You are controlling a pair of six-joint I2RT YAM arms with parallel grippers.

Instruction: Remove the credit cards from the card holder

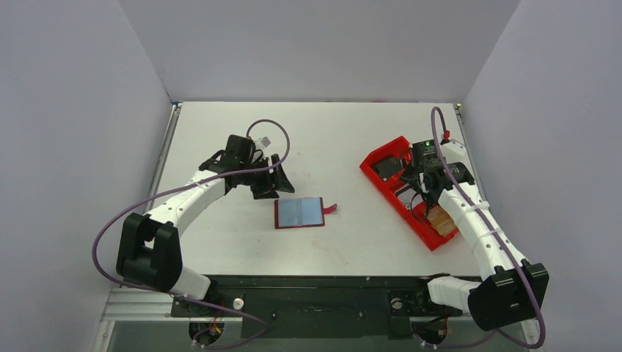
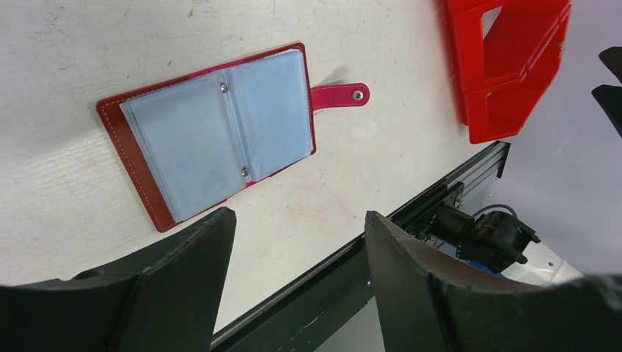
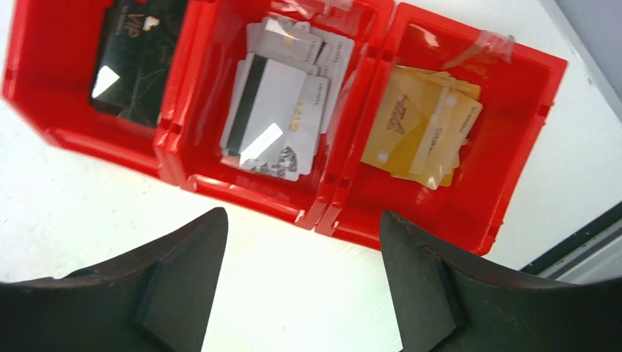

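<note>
The card holder lies spread open on the table, its clear bluish sleeves facing up and its red snap strap pointing right. No card can be made out in the sleeves. Just behind the holder in the top view, my left gripper is open and empty. My right gripper hovers over the red bins with its fingers apart and nothing between them. Silver cards fill the middle bin, gold cards lie in one end bin, and black cards in the other.
The row of red bins stands slantwise on the right of the table. Between the holder and the bins the white table is bare, as it is at the back. Grey walls close in the sides.
</note>
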